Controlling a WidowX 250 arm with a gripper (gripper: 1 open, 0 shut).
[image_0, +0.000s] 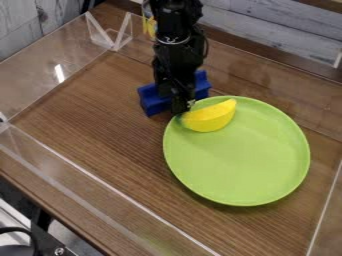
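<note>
My black gripper (179, 101) reaches down from the top centre over a blue block (152, 100), at that block's middle. A yellow curved piece (210, 116) rests on the upper left part of a green plate (238, 165), just right of and below the gripper. The fingertips are dark and small, so whether they grip anything cannot be made out.
The wooden tray floor (87, 130) is clear on the left. Clear plastic walls edge it on the left and front, and a pale grey panel (281, 25) runs along the back.
</note>
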